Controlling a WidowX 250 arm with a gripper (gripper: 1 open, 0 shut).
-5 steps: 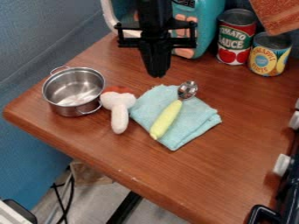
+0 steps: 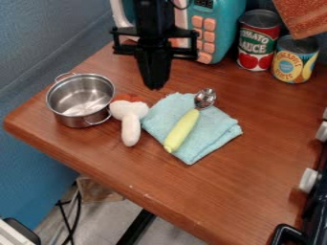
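Observation:
The black gripper [image 2: 155,67] hangs at the back of the table, above and a little left of a folded light-blue cloth [image 2: 211,139]. Whether its fingers are open or shut is hard to tell from this side. A yellow-handled spoon or scoop [image 2: 182,130] lies on the cloth. A steel pot [image 2: 79,98] stands at the left, with a white mushroom-shaped toy [image 2: 130,124] beside it.
A tomato sauce can [image 2: 257,43] and a yellow can [image 2: 294,60] stand at the back right, near a teal toy microwave [image 2: 213,24]. A black stove edge [image 2: 301,220] is at the right. The front of the table [image 2: 217,196] is clear.
The gripper has moved leftward from above the back middle of the table. The objects on the table are unchanged.

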